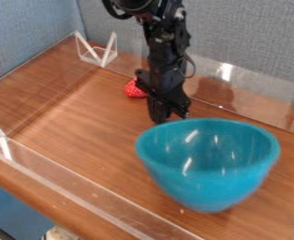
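A large turquoise bowl (210, 174) stands at the right front of the wooden surface. My black gripper (164, 110) is low just behind the bowl's back-left rim; it looks shut, and nothing shows held in it, though its tips are hard to make out. A red strawberry-like object (133, 88) lies behind the arm to its left, partly hidden by it.
Clear plastic walls edge the wooden surface (68, 122) at the back and front, with white angular brackets (97, 52) at the back-left corner. The left half of the surface is free.
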